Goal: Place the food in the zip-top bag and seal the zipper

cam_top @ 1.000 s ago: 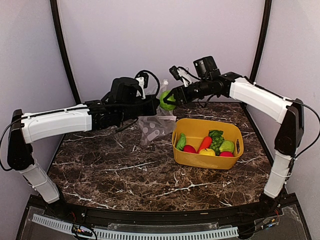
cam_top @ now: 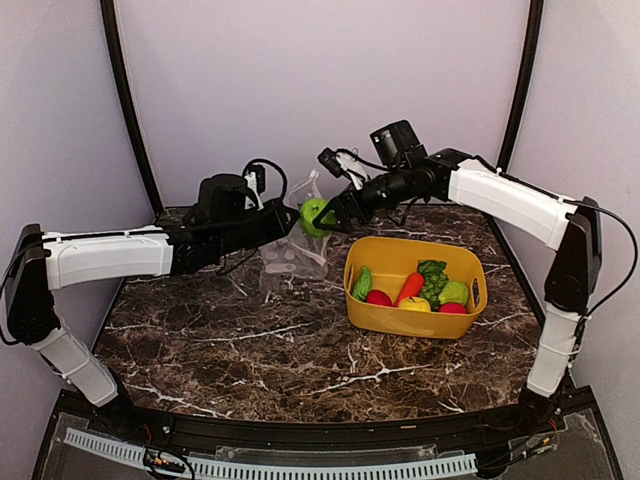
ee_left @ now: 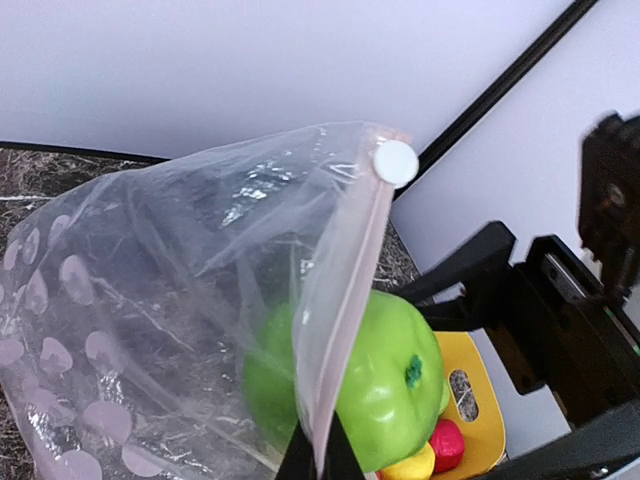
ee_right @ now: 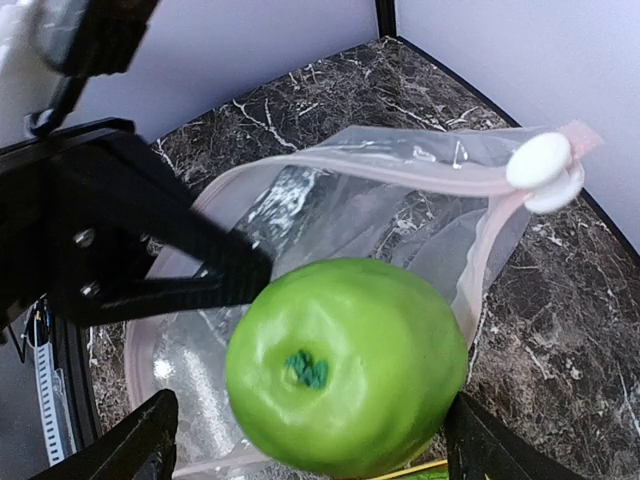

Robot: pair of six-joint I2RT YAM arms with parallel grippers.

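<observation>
My left gripper is shut on the edge of the clear zip top bag (ee_left: 150,300), which hangs open with a white slider (ee_left: 395,162) at its upper corner. A green pepper-like food sits at the bag's mouth, partly behind the plastic in the left wrist view. My right gripper (cam_top: 335,210) is open around that green food, its dark fingers reaching to the bag's opening.
A yellow bin (cam_top: 400,320) on the right of the marble table holds a cucumber, a carrot, leafy greens and several round fruits. The table's front and left are clear.
Both grippers, with the bag and green food, have shifted leftward in the top view; my left gripper is also slightly lower there than about a second ago. The bin has stayed put.
</observation>
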